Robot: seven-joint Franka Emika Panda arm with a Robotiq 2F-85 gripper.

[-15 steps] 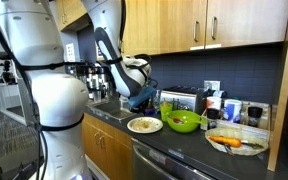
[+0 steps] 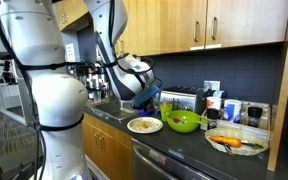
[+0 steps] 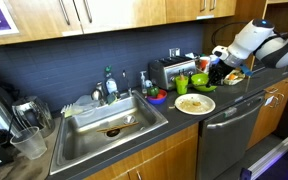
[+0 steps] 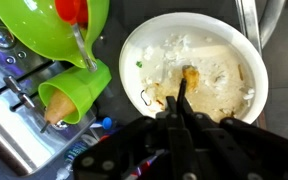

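Note:
My gripper is shut, its dark fingers meeting over the white plate [image 4: 134, 70] in the wrist view. A small orange-brown piece [image 4: 191, 75] shows right at the fingertips; its far end and how it is gripped are hard to make out. Pale crumbs and small bits lie scattered on the plate. From exterior view 1, the gripper [image 2: 150, 96] hangs above the plate [image 2: 144, 125] near the counter's front edge. Exterior view 2 has the plate [image 3: 194, 104] to the right of the sink.
A green bowl [image 4: 46, 30] holding a red utensil [image 4: 72, 12] and a green cup [image 4: 82, 88] stand beside the plate. Further right is a dish with a carrot. A toaster [image 3: 170, 72] stands against the wall, and the sink [image 3: 109, 128] lies to the left.
The gripper has shifted slightly to the right in exterior view 1, staying above the plate. The plate, bowl and dish have kept their places.

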